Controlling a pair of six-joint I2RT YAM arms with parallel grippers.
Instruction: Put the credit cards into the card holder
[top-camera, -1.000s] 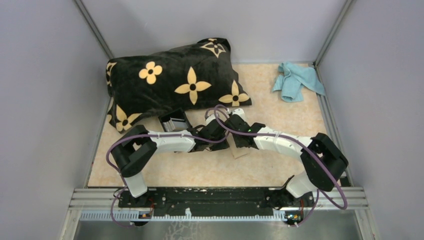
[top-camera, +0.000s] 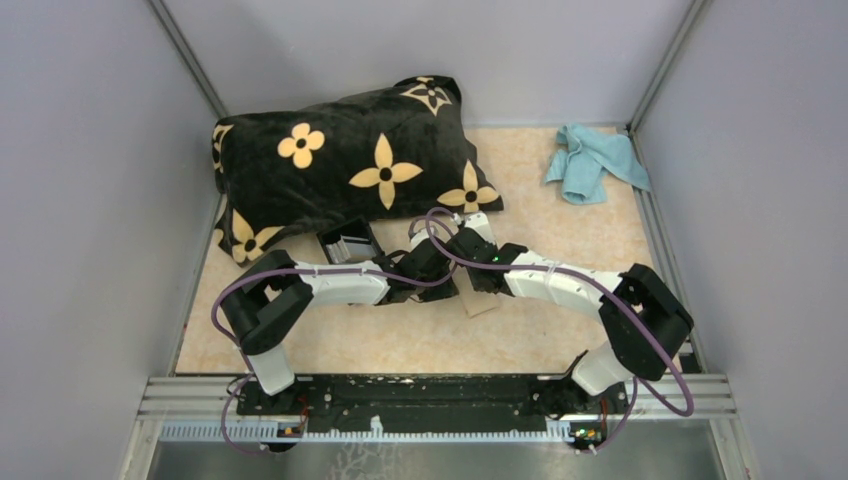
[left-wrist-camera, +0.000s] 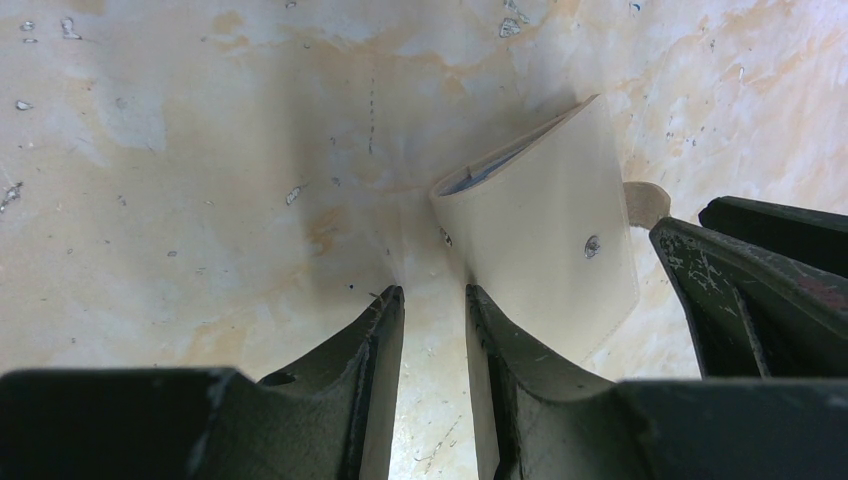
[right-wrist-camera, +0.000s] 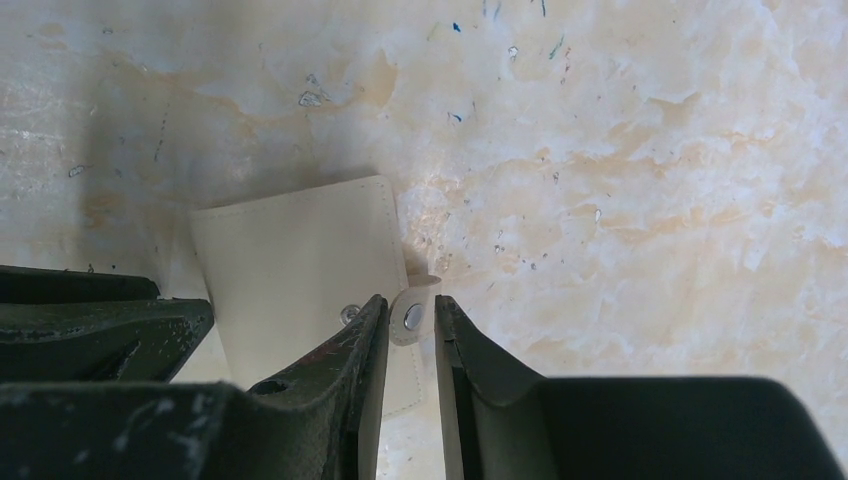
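Observation:
The cream card holder (top-camera: 481, 307) lies on the table between my two arms, partly covered by them from above. Its mouth edge gapes slightly in the left wrist view, where the holder (left-wrist-camera: 550, 215) has a snap button and a small tab (left-wrist-camera: 645, 204) on its far side. My left gripper is part open, its right finger close to the holder's near corner; contact cannot be told. In the right wrist view the tab (right-wrist-camera: 414, 312) of the holder (right-wrist-camera: 300, 265) shows between the tips of my open right gripper. Cards (top-camera: 352, 249) stand in a black box (top-camera: 366, 226).
A large black pillow (top-camera: 340, 160) with flower patterns fills the back left, just behind the box. A blue cloth (top-camera: 592, 165) lies at the back right. The grippers are very close together. Bare table (top-camera: 560, 340) lies at the front right.
Over the last second the right arm has shifted very slightly to the left. The left arm, box and holder look unmoved from above.

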